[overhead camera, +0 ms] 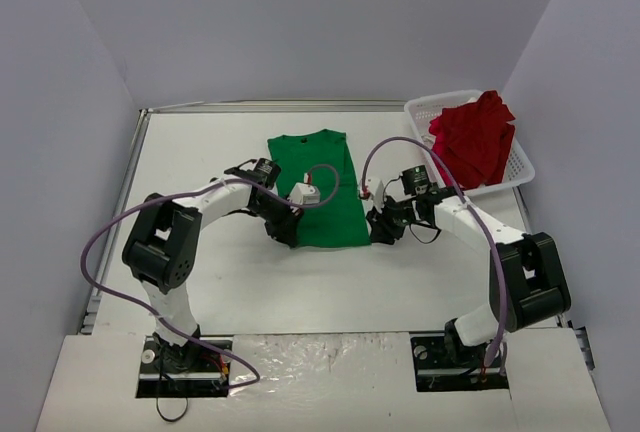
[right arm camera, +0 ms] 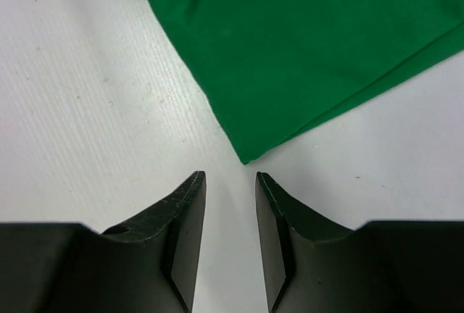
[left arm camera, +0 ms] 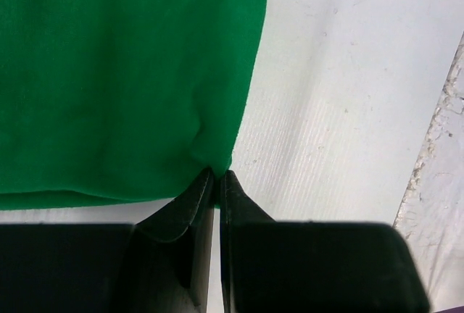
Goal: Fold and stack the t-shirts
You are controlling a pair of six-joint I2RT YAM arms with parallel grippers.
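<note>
The green T-shirt (overhead camera: 345, 214) lies folded into a long strip in the middle of the table. At its near left corner, in the left wrist view, my left gripper is shut with the green cloth (left arm camera: 130, 96) pinched at its fingertips. My right gripper is beside the near right corner, its fingers a narrow gap apart and nothing between them. In the right wrist view the shirt's corner (right arm camera: 250, 152) lies just beyond the fingertips, outside them. My left gripper hides part of the shirt from above.
A white basket (overhead camera: 422, 112) holding red cloth (overhead camera: 475, 142) stands at the back right. Bare white table (overhead camera: 200, 282) lies in front of the shirt and to its left. Walls close in the left, right and back.
</note>
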